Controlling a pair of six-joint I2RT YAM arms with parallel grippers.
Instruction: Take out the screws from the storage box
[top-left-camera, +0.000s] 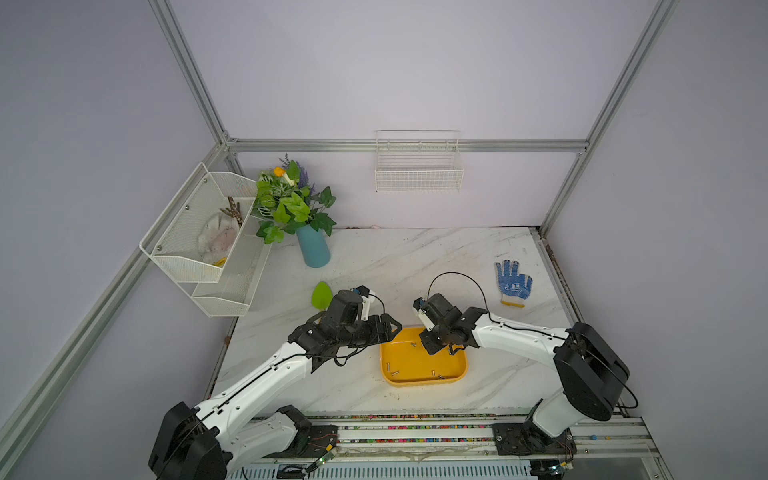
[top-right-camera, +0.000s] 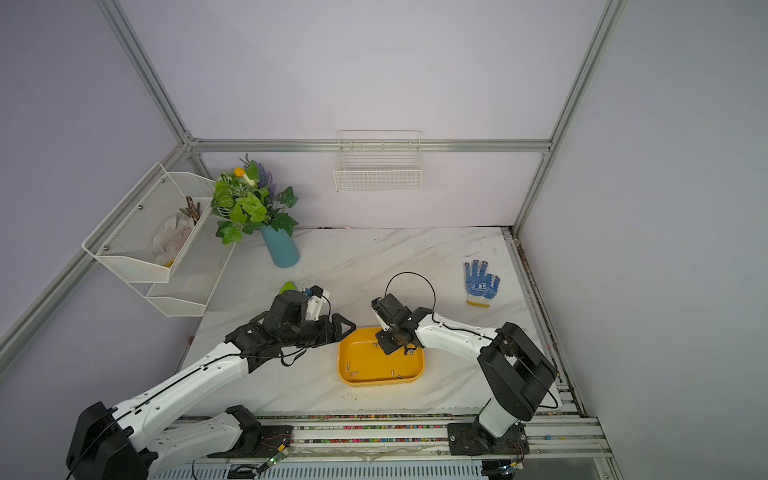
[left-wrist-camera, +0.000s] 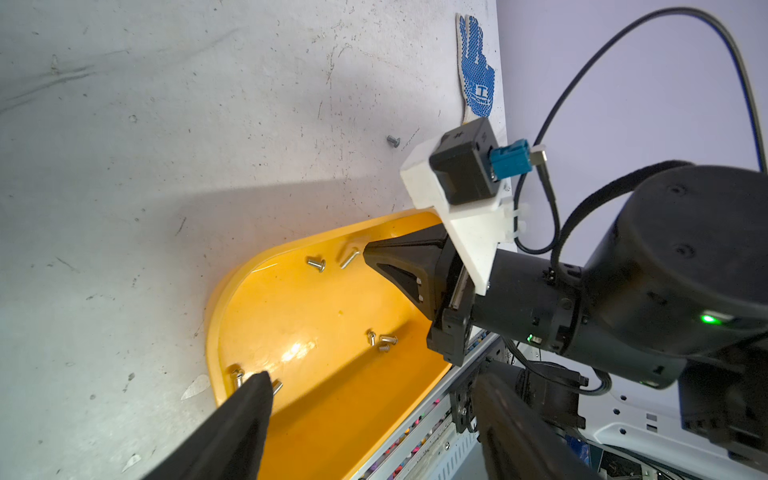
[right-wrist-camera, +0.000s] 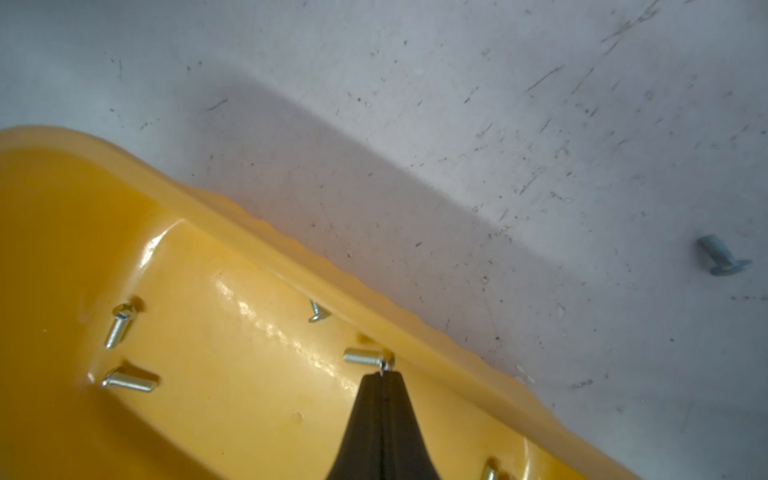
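A yellow storage box (top-left-camera: 420, 368) holds several silver screws, among them screws (left-wrist-camera: 316, 263) along its wall and a screw (right-wrist-camera: 128, 382) near a corner. One screw (right-wrist-camera: 720, 254) lies outside on the table. My right gripper is shut over the box; its fingertips overlap a screw by the wall, and I cannot tell whether they touch it. My left gripper (top-left-camera: 392, 328) hangs above the box's left end, its fingers apart with nothing visible between them.
A vase with leaves (top-left-camera: 314, 248) stands at the back left near wire shelves (top-left-camera: 200, 264). A blue glove (top-left-camera: 513, 281) lies at the right, a green leaf shape (top-left-camera: 321, 294) left of the box. The back middle of the table is clear.
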